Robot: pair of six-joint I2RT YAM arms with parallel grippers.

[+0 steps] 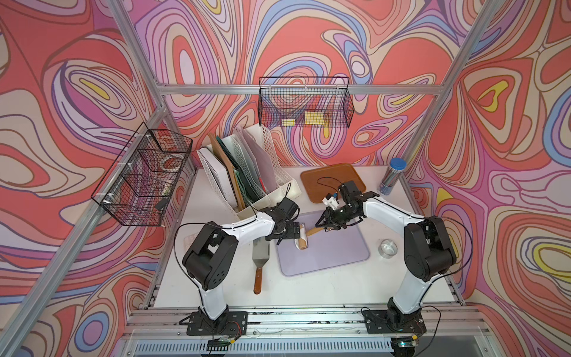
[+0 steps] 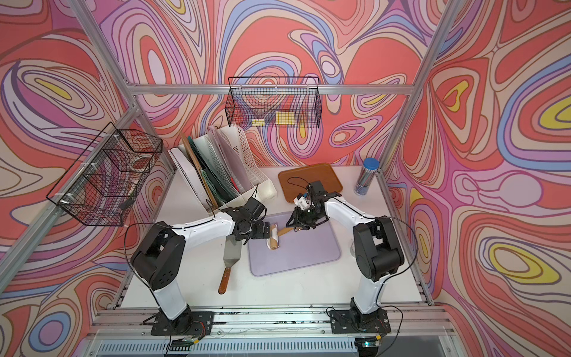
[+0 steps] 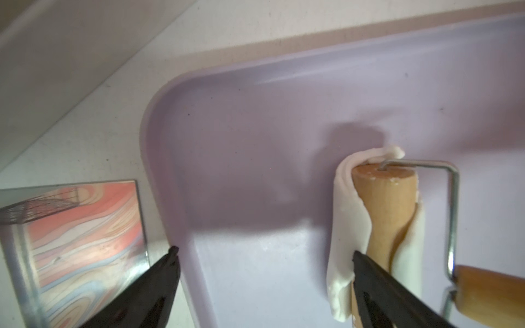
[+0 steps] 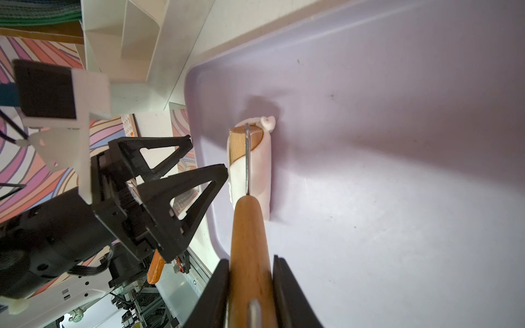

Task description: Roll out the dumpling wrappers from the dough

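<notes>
A wooden roller (image 3: 385, 210) on a wire frame sits at the left part of the lilac mat (image 1: 333, 253). White dough (image 4: 259, 177) is wrapped round the roller, clinging to both its sides. The roller's wooden handle (image 4: 250, 246) is gripped in my right gripper, which is shut on it. My left gripper is open beside the roller; in the left wrist view one fingertip (image 3: 377, 284) overlaps the dough and roller, the other is over the mat's left edge. Whether that fingertip touches the dough I cannot tell.
Left of the mat lies a metal scraper (image 1: 260, 255) with a wooden handle. A white rack (image 1: 249, 205) of boards stands behind the left arm. At the back are a brown tray (image 1: 318, 184) and a blue-lidded bottle (image 1: 390, 178); a small glass bowl (image 1: 387, 248) sits right.
</notes>
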